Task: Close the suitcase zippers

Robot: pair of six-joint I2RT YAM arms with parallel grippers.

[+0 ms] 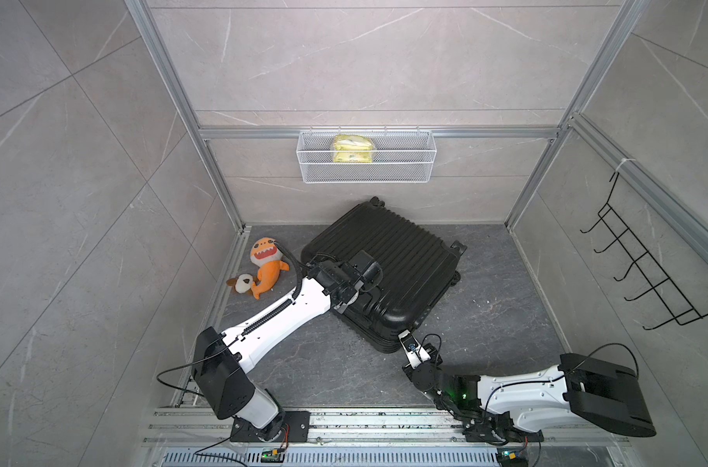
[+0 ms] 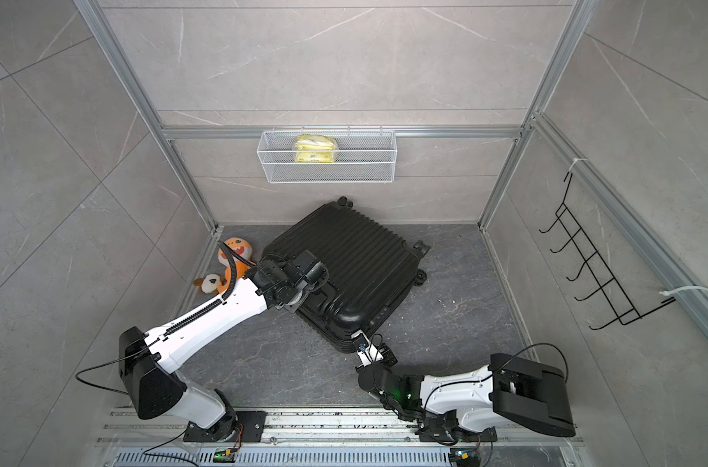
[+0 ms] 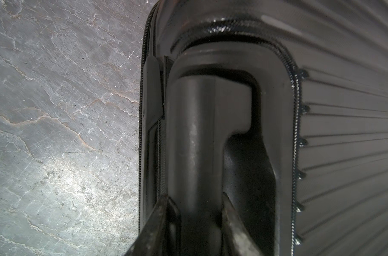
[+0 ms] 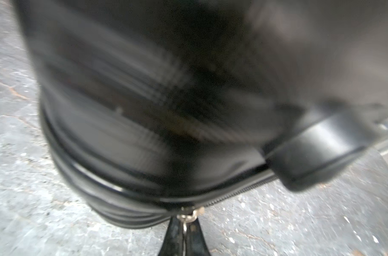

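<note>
The black ribbed suitcase (image 1: 393, 260) lies flat on the floor. In the left wrist view, my left gripper has its fingers on both sides of the suitcase's side handle (image 3: 191, 128), close against it. A zipper track (image 3: 141, 128) runs along the edge left of the handle. My right gripper is shut at the suitcase's front corner; a metal zipper pull (image 4: 187, 216) shows at its fingertips, its thin end between them. Zipper teeth (image 4: 232, 194) run right from there along the seam. The suitcase top is blurred in the right wrist view.
An orange plush toy (image 1: 268, 268) and a small brown-and-white plush (image 1: 241, 283) lie left of the suitcase. A wire basket (image 1: 404, 155) hangs on the back wall and a black hook rack (image 1: 642, 264) on the right. Floor in front is clear.
</note>
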